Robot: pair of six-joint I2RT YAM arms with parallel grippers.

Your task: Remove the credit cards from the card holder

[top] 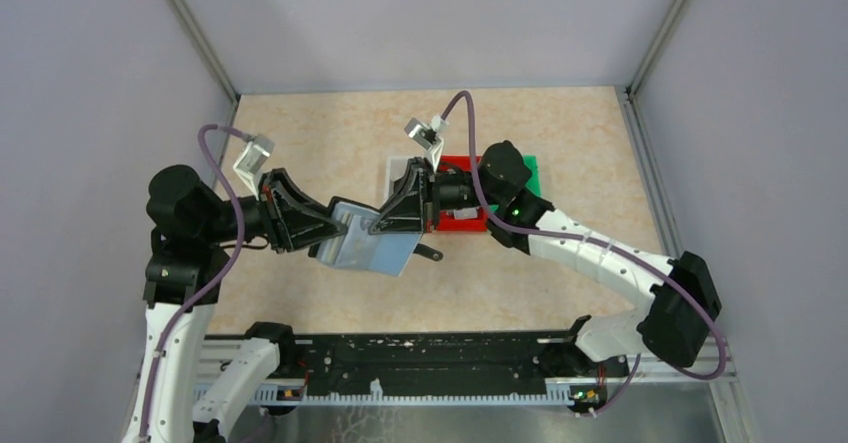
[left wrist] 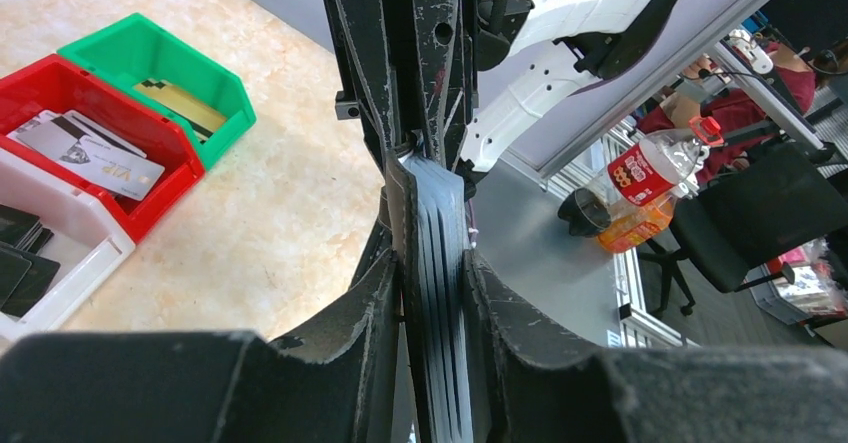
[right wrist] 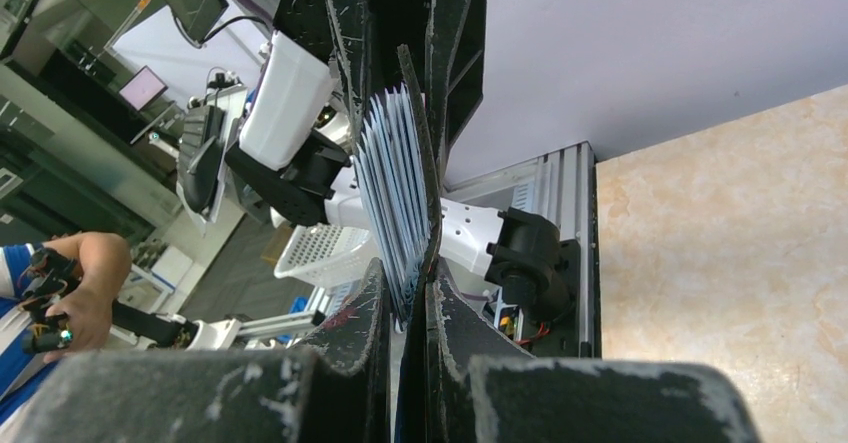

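A card holder with pale blue sleeves and a dark cover hangs above the table between the two grippers. My left gripper is shut on one side of it, my right gripper on the other. In the left wrist view the holder stands edge-on between the fingers; in the right wrist view its fanned sleeves show. Whether cards are in the sleeves I cannot tell.
Behind the right gripper on the table are a white bin, a red bin with cards and a green bin with gold cards. The table's left and back areas are clear.
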